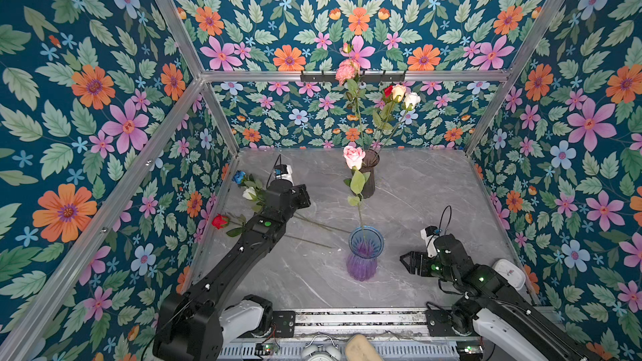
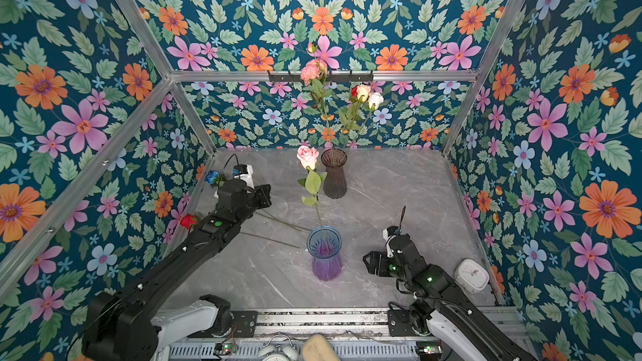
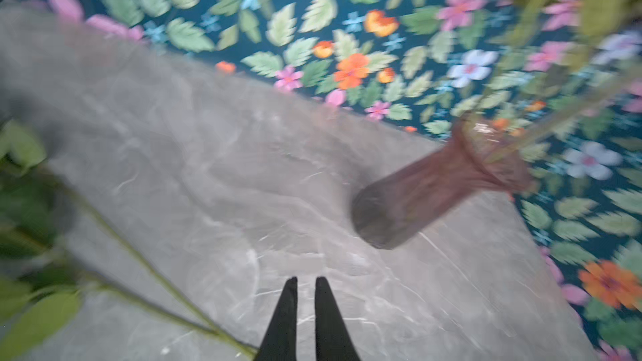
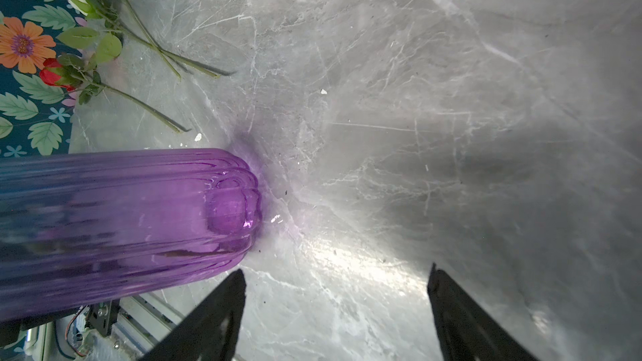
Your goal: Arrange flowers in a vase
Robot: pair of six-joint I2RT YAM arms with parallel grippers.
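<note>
A purple-blue glass vase (image 1: pixel 364 260) stands upright mid-table, a single pink rose (image 1: pixel 353 157) rising from it. Left of it lie loose stems: a blue flower (image 1: pixel 239 177), a white rose (image 1: pixel 249 193) and a red rose (image 1: pixel 219 221). My left gripper is over this pile, its fingertips a narrow gap apart and nothing between them; its arm covers part of the stems in the top views. To the vase's right, low and apart from it, my right gripper is wide open and empty.
Behind, a brown ribbed vase (image 2: pixel 334 177) holds several tall flowers, among them a coral bloom (image 2: pixel 312 71) and a white rose (image 2: pixel 375 100). A white square object (image 2: pixel 472 275) sits at the right edge. Bare table lies at back right.
</note>
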